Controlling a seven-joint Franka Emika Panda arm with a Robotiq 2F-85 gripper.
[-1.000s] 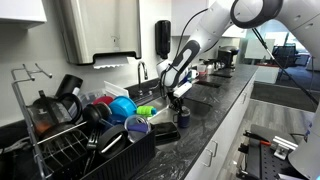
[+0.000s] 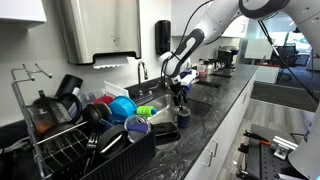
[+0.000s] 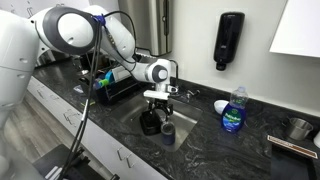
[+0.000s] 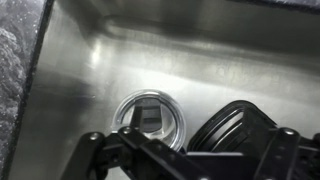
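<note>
My gripper (image 3: 158, 105) is over the sink (image 3: 200, 120), pointing down, its fingers apart with nothing seen between them. In the wrist view, a round clear lid (image 4: 170, 112) with a dark slider sits on top of the upright cup in the sink, partly hidden by the gripper's body. A black rounded container (image 4: 238, 122) is to its right, also partly covered by the gripper. In exterior view 2, the black container (image 3: 150, 123) shows just below the gripper. A dark cup (image 3: 168, 134) stands upright at the sink's front edge, close to the gripper.
A blue bottle (image 3: 234, 112) stands right of the sink, with a metal pot (image 3: 298, 129) farther right. On the other side, a rack (image 2: 50, 110) and colourful dishes (image 2: 122, 106) crowd the counter. Dark counter beyond the bottle is largely clear.
The arm has lifted a little and shifted to the right in exterior view 1. The dishes and the cup look unmoved.
</note>
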